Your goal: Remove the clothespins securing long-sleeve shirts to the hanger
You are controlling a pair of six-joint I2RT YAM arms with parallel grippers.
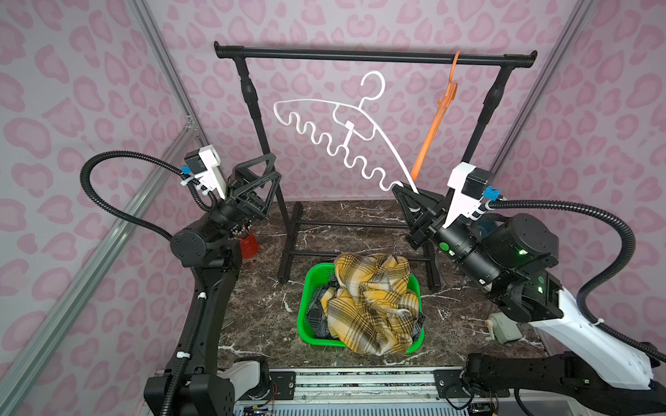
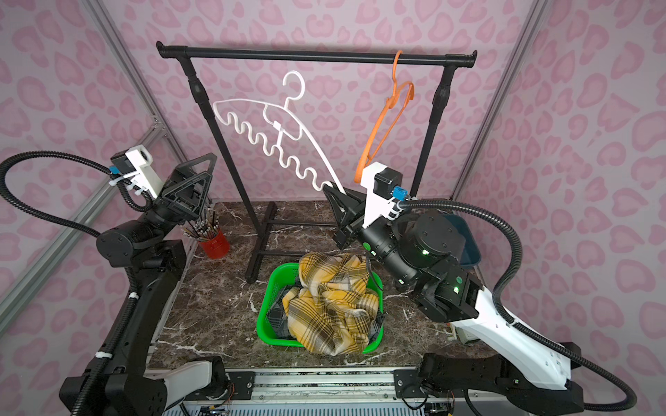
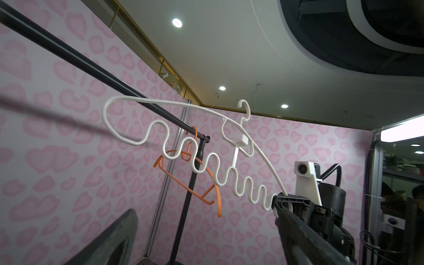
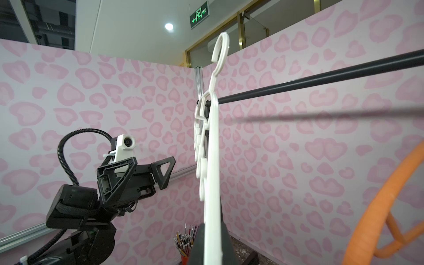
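Observation:
A bare white hanger [image 1: 350,124] with a wavy lower bar is held up in the air, tilted, its hook upward and free of the rail. My right gripper [image 1: 409,202] is shut on the hanger's right end. No clothespins or shirt show on this hanger. To the left of it my left gripper [image 1: 272,181] stands open and empty, apart from the hanger; its blurred fingers [image 3: 112,243] spread wide in the left wrist view. A yellow plaid shirt [image 1: 374,305] lies crumpled in the green basket [image 1: 305,326], over a dark garment.
The black rail [image 1: 374,55] of the rack spans the back, with an orange hanger [image 1: 437,124] hooked at its right. A red cup [image 2: 215,246] of thin sticks stands at left. A blue bin [image 2: 470,239] is partly behind my right arm.

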